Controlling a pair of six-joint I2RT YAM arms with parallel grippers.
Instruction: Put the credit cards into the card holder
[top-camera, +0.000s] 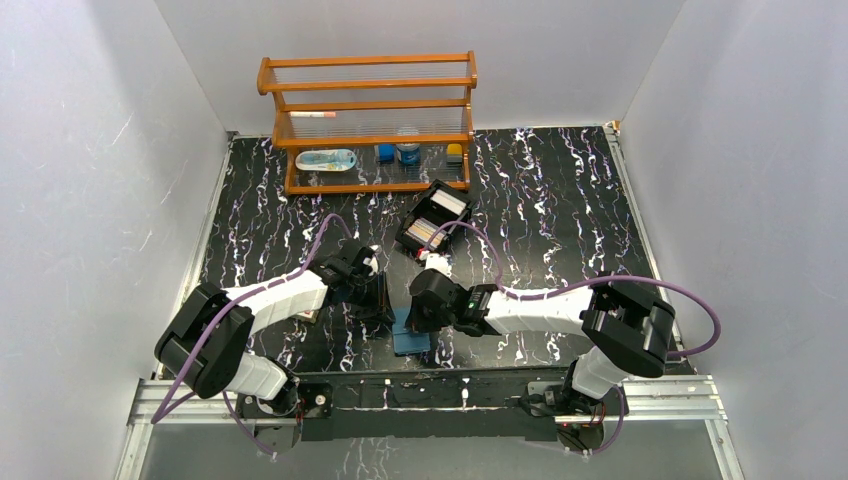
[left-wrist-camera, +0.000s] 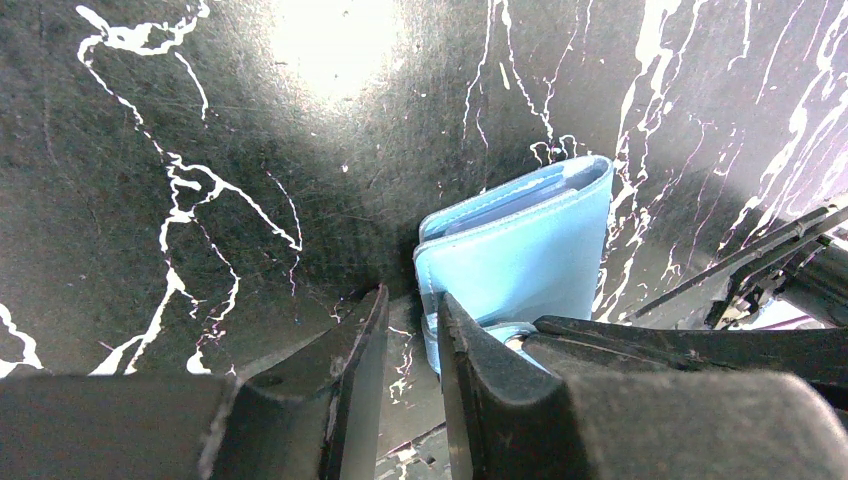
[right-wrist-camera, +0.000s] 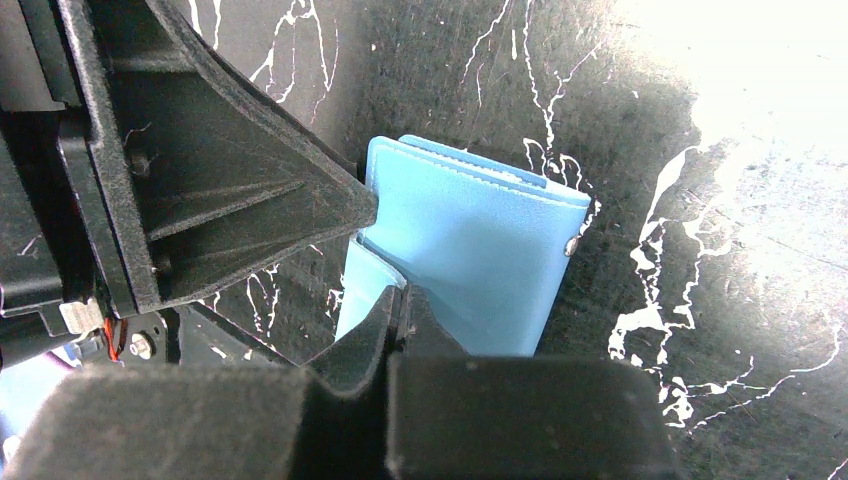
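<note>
The light blue card holder lies on the dark marbled table near the front edge, its folded layers slightly apart at the top in the left wrist view. My left gripper is at the holder's left edge, which shows in the narrow gap between its fingers; the exact contact is partly hidden. From the right, my right gripper is shut with its tips at the edge of the holder's lower front flap; the flap's thin edge runs up to them. No credit card can be made out in either wrist view.
Behind the arms sits an open black box with light contents. A wooden rack with several small items stands at the back. A pale flat object is partly hidden under the left arm. Free table lies to the right.
</note>
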